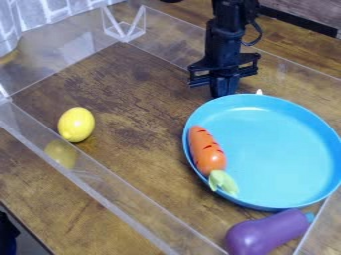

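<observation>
The black gripper hangs low at the top centre, just behind the blue plate. Its fingertips are dark and partly hard to make out; nothing shows between them. On the plate's left side lies an orange carrot with a pale green top. A yellow lemon rests on the wooden floor to the left. A purple eggplant lies at the front right, beside the plate. A small white bit peeks out behind the plate, right of the gripper, too small to identify.
Clear plastic walls bound the wooden workspace. The middle and left of the floor around the lemon are mostly bare.
</observation>
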